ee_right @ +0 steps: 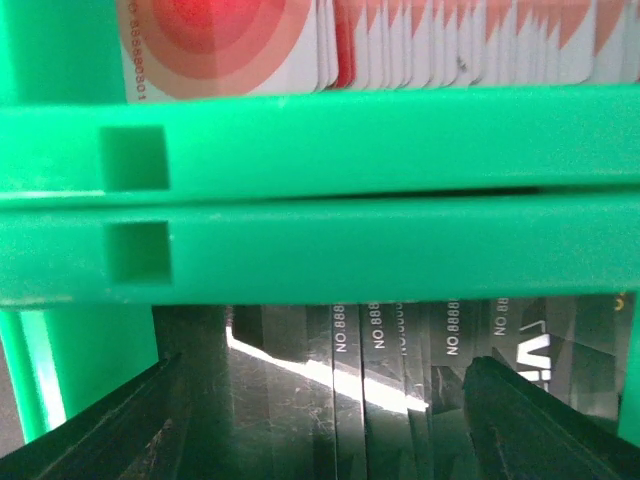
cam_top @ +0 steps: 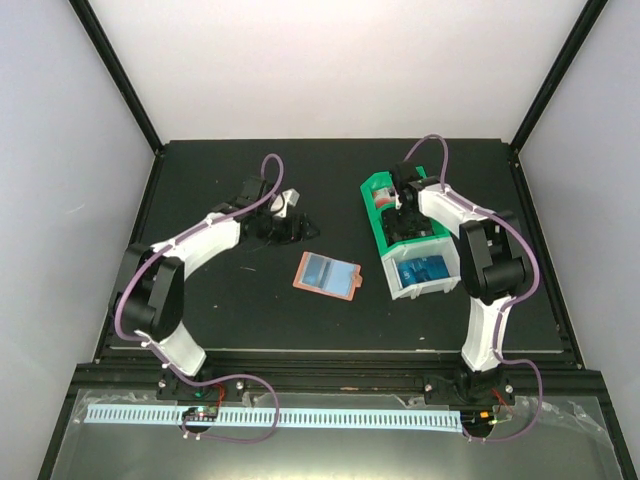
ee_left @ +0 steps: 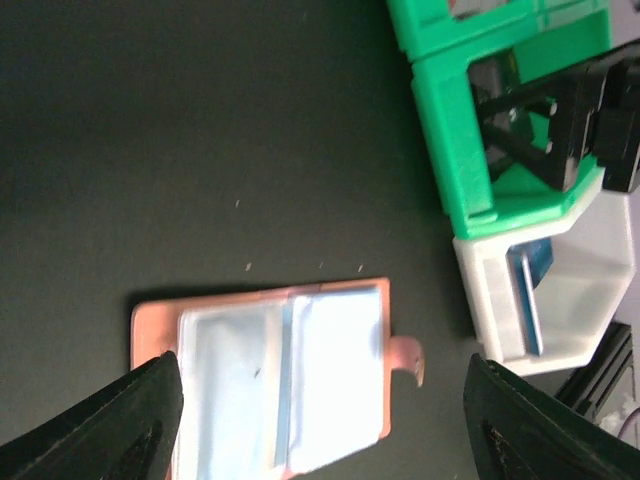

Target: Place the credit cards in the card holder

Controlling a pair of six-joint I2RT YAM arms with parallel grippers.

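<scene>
An orange-edged card holder (cam_top: 315,277) lies open and flat on the black table, with clear pockets showing in the left wrist view. Above and behind it hovers my left gripper (cam_top: 306,231), its fingers apart and nothing between them. Over the middle green bin my right gripper (cam_top: 404,229) points down, open and empty. In the right wrist view, black cards (ee_right: 370,390) stand on edge in that bin below the fingertips. Orange-and-white cards (ee_right: 230,45) stand in the bin behind it, and blue cards (cam_top: 423,270) sit in the white bin at the front.
The green bin's wall (ee_right: 400,245) runs across close in front of the right fingers. The white bin (cam_top: 396,290) adjoins the green ones. Bare table (cam_top: 330,180) lies between the arms and left of the bins.
</scene>
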